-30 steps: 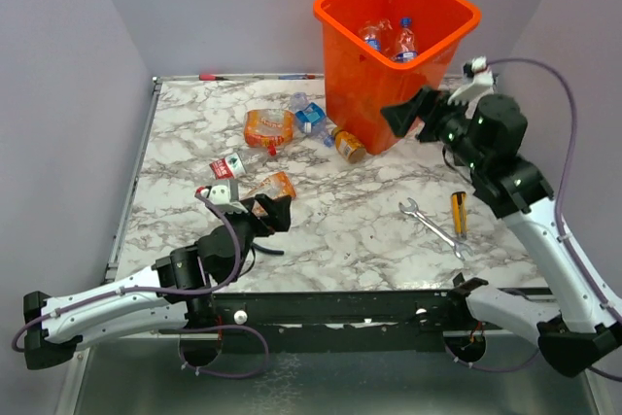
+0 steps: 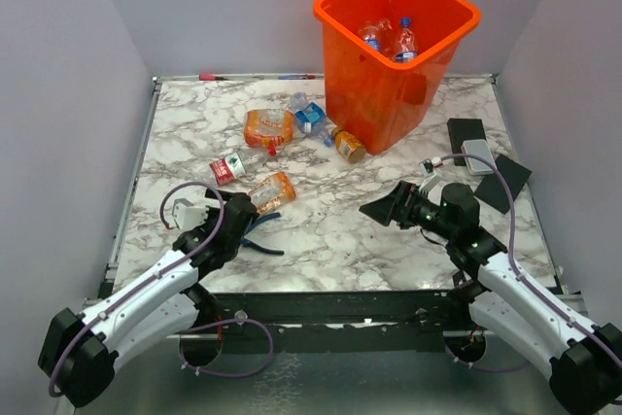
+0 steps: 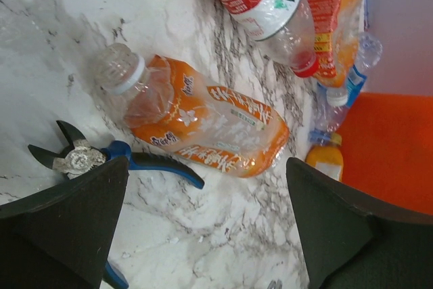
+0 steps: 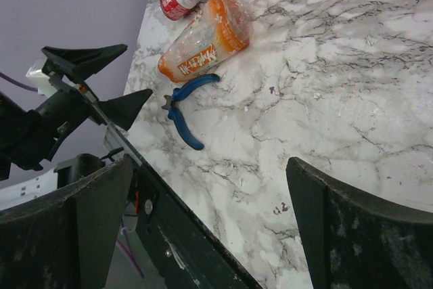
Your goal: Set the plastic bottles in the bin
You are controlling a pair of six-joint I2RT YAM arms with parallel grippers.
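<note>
My left gripper (image 2: 218,203) hangs open over an orange-labelled clear bottle (image 3: 210,120) and blue-handled pliers (image 3: 162,164). Beside them lie a red-and-white labelled bottle (image 2: 233,164), a wide orange-labelled bottle (image 2: 268,126), a blue-labelled bottle (image 2: 311,118) and an amber bottle (image 2: 348,146). The orange bin (image 2: 379,104) at the back right holds several bottles. My right gripper (image 2: 379,209) stands open, empty, over bare marble at the right.
A dark pad (image 2: 501,182) and a small silver-edged object (image 2: 478,156) lie at the right edge. Thin tools line the back edge. The centre front of the table is clear.
My left gripper has moved leftward over the pliers and bottle. My right arm has come down and left from beside the bin. The wrench and cutter seen at right a second ago are no longer visible.
</note>
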